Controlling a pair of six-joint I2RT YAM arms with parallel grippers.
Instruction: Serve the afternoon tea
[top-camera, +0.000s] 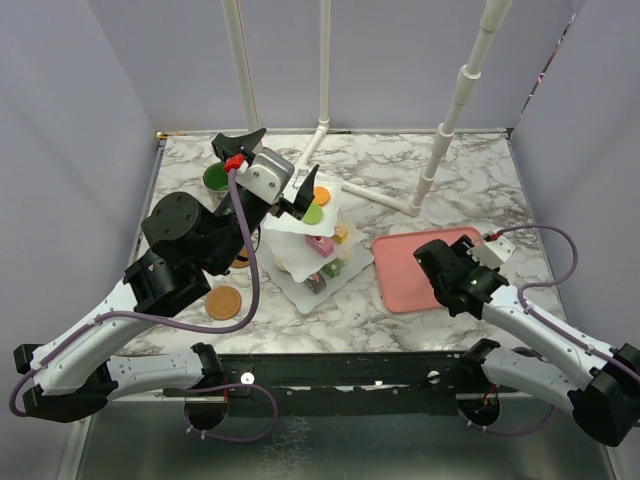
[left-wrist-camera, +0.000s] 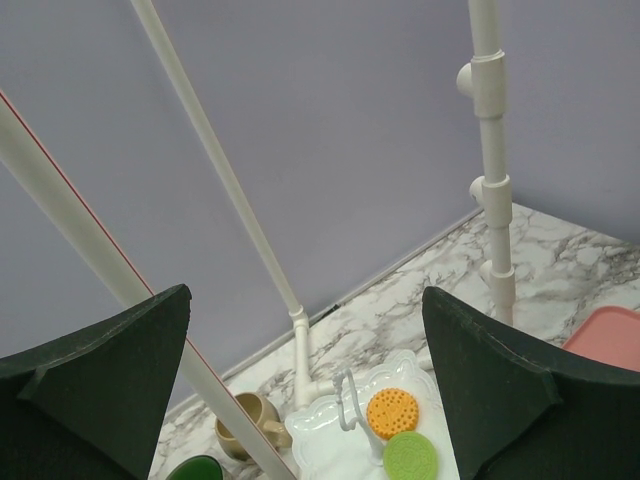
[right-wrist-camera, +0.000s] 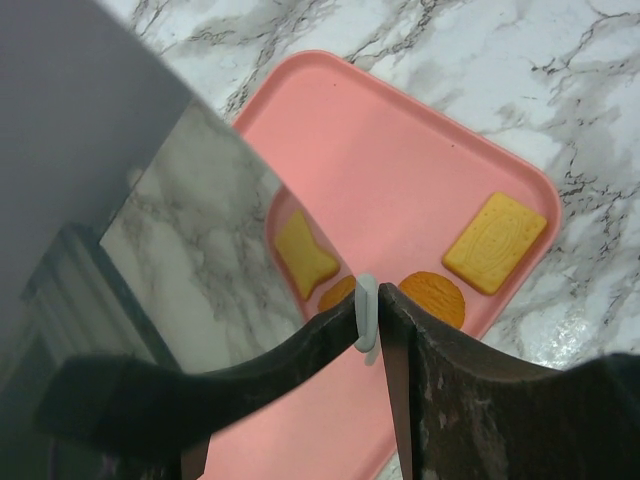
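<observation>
The tiered stand carries orange and green round biscuits on its top plate and pink and yellow pieces lower down. Above its left side my left gripper hangs open and empty; the orange biscuit and the green biscuit appear past its fingers. My right gripper is over the pink tray. A small pale strip shows between its close-set fingertips; whether it is gripped is unclear. On the tray lie a rectangular biscuit and a round biscuit.
A large blurred, mirror-like grey surface fills the left of the right wrist view, reflecting tray and biscuits. A green cup, a tan mug and a brown coaster stand at the left. White pipes rise behind.
</observation>
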